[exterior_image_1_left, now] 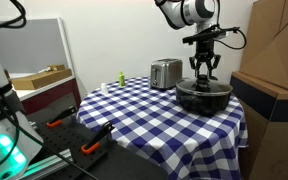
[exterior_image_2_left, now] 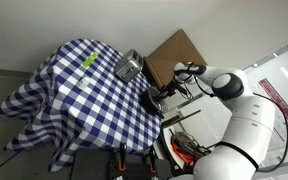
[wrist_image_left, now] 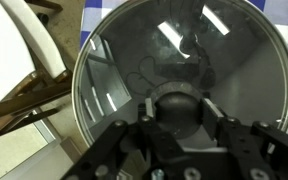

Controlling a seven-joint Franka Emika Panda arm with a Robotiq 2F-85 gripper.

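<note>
A black pot (exterior_image_1_left: 202,105) stands on the checkered table's far right, under a round glass lid (wrist_image_left: 114,60) with a dark knob (wrist_image_left: 179,104). Above it, my gripper (exterior_image_1_left: 201,80) points down and is shut on that knob. In the wrist view the fingertips flank the knob, and the lid fills most of the picture. The lid lies over the pot, seemingly slightly off to the right; whether its rim is clear of the pot all round is hard to tell. From exterior view 2 the arm partly covers the pot (exterior_image_2_left: 152,101).
A silver toaster (exterior_image_1_left: 166,73) stands left of the pot, close to it. Farther left are a green bottle (exterior_image_1_left: 121,78) and a small white item (exterior_image_1_left: 104,86). Brown boxes (exterior_image_1_left: 267,110) rise at the right. The cloth's (exterior_image_1_left: 134,115) front middle is free.
</note>
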